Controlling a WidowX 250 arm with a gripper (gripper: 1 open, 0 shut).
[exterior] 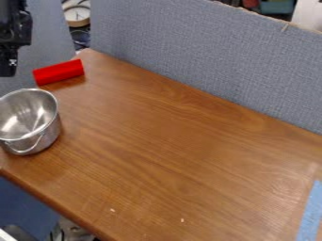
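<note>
The black gripper (10, 47) is at the upper left edge of the camera view, mostly cut off, above and behind a shiny metal pot (28, 122); whether it is open or shut cannot be made out. The pot stands upright on the left end of the wooden table. A red cylinder (59, 72) lies on its side just behind the pot, to the right of the gripper.
The wooden table (176, 160) is clear across its middle and right. Grey padded walls (214, 61) border the back and left. A blue tape strip (310, 212) lies at the right edge.
</note>
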